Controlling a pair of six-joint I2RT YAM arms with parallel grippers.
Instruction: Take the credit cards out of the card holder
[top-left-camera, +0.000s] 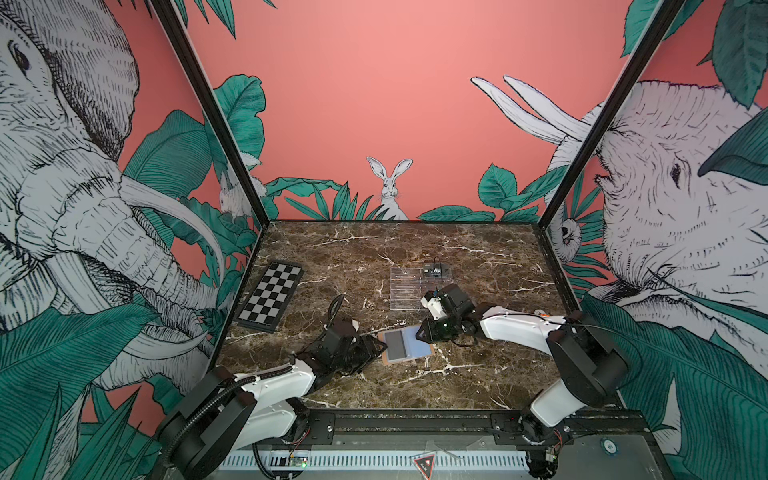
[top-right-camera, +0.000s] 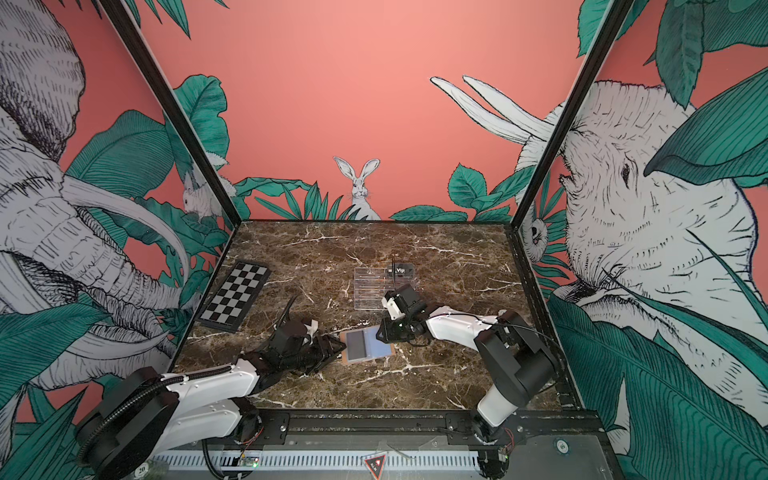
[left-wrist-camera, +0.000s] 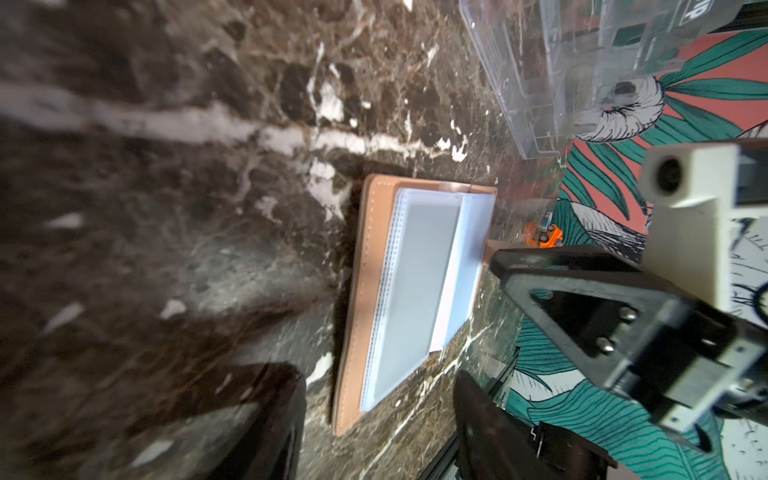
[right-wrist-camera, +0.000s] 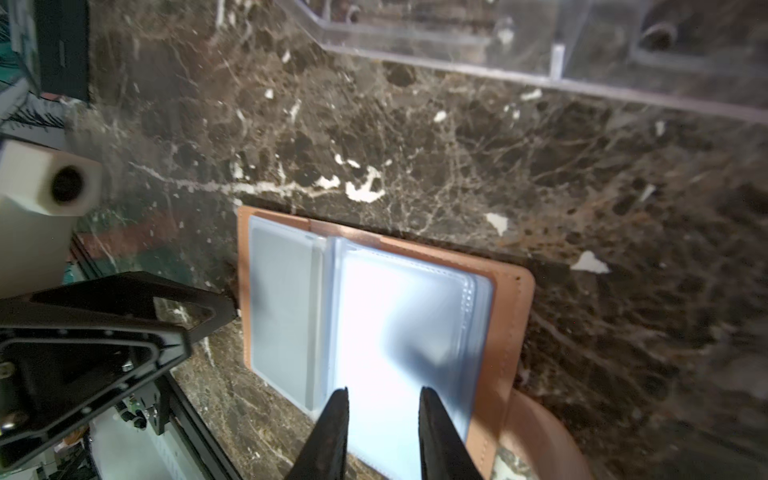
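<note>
The card holder is a tan case lying unfolded on the marble table, its tan border (left-wrist-camera: 376, 280) around clear plastic sleeves. One sleeve looks grey (right-wrist-camera: 281, 312), the other pale blue-white (right-wrist-camera: 400, 312). My left gripper stands at the holder's left side, its fingers wide apart and nothing between them. Over the blue-white sleeve is my right gripper. Its fingertips are a narrow gap apart, with the sleeve visible between and beneath them; whether they pinch any plastic or card is unclear. No separate card can be made out.
A clear compartment box (top-left-camera: 408, 288) stands just behind the holder. A black-and-white checkered board (top-left-camera: 272, 294) lies at the far left. Both arms flank the holder closely; the table in front of it is bare.
</note>
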